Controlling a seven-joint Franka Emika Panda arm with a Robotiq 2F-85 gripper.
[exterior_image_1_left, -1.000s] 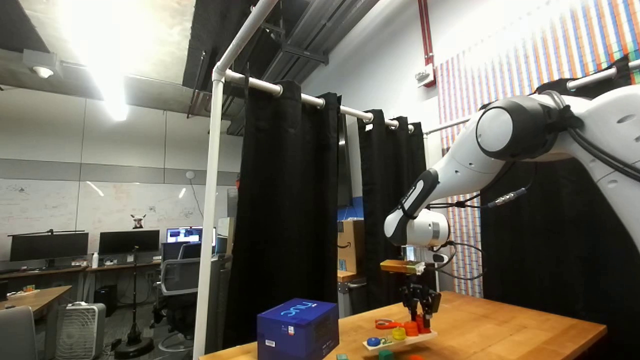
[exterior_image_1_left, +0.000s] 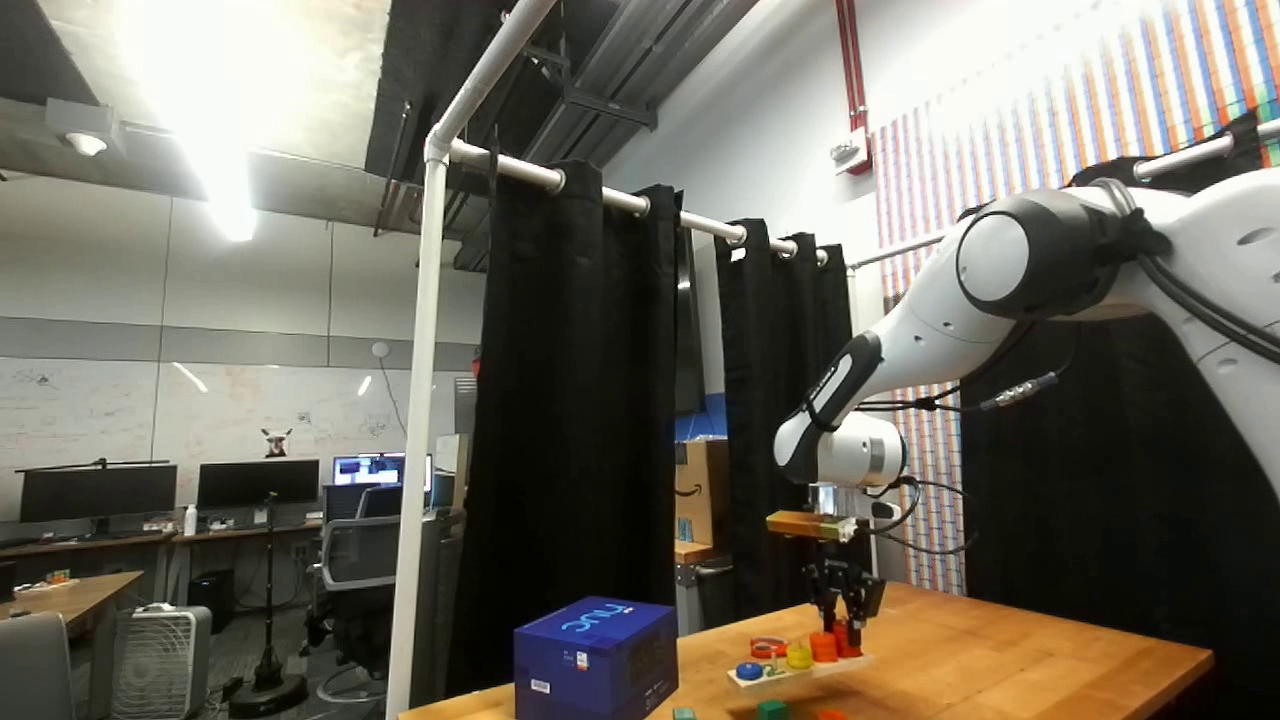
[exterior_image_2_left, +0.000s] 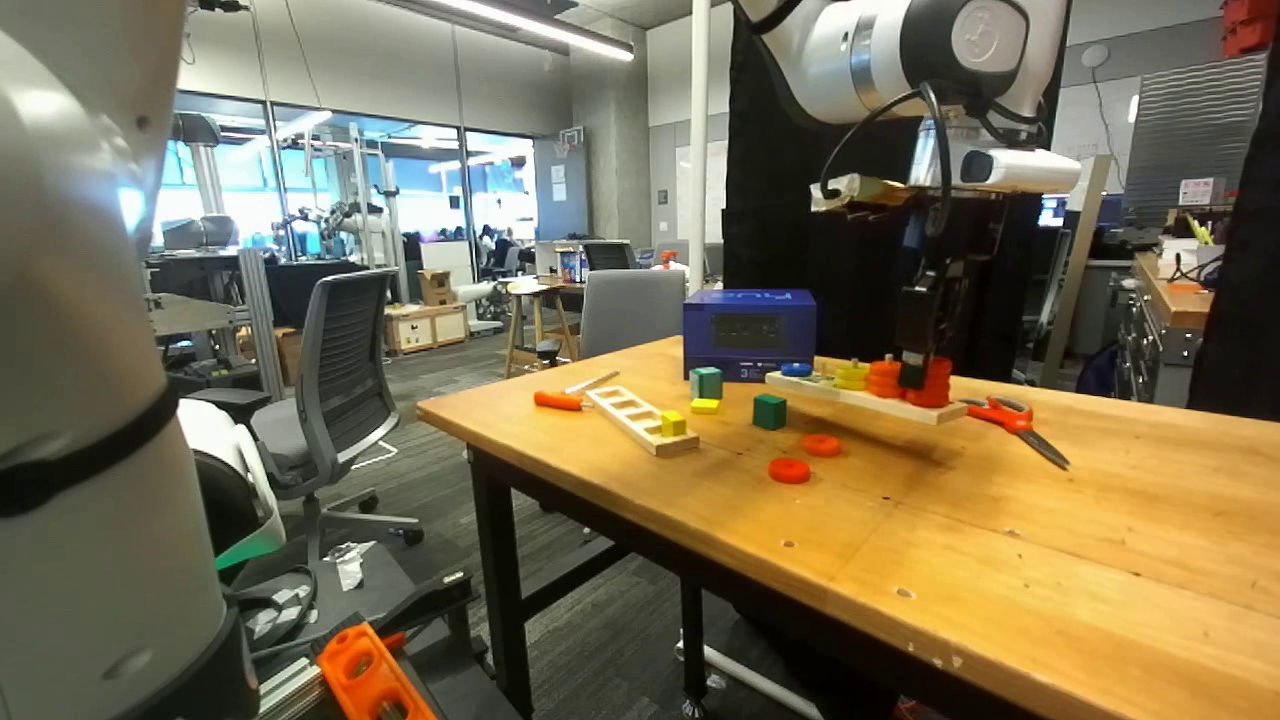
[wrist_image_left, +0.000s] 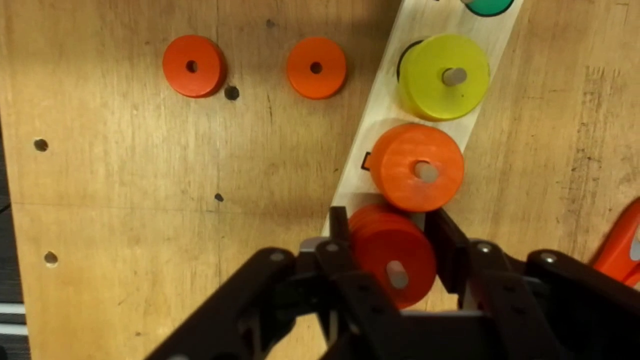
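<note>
In the wrist view, my gripper is shut on the stack of red rings (wrist_image_left: 399, 255), one finger on each side. The stack sits around a peg at the near end of a pale wooden peg board (wrist_image_left: 384, 107). Beside it on the board stand an orange ring stack (wrist_image_left: 414, 162) and a yellow ring stack (wrist_image_left: 445, 78), then green. A blue piece (exterior_image_2_left: 795, 370) sits at the far end. In the second exterior view, the board appears raised off the table, with a shadow below it. Two loose orange-red rings (wrist_image_left: 192, 66) lie on the table.
Orange-handled scissors (exterior_image_2_left: 1005, 414) lie close to the board's red end. A dark green cube (exterior_image_2_left: 769, 412), a slotted wooden frame (exterior_image_2_left: 624, 414) and a yellow block (exterior_image_2_left: 673, 424) are toward the table's left. Behind stands a blue box (exterior_image_2_left: 750, 336). The table's right side (exterior_image_2_left: 1116, 528) is clear.
My gripper has moved slightly up and to the right, still around the red stack. The peg board has risen with it, while the scissors and box have stayed put.
</note>
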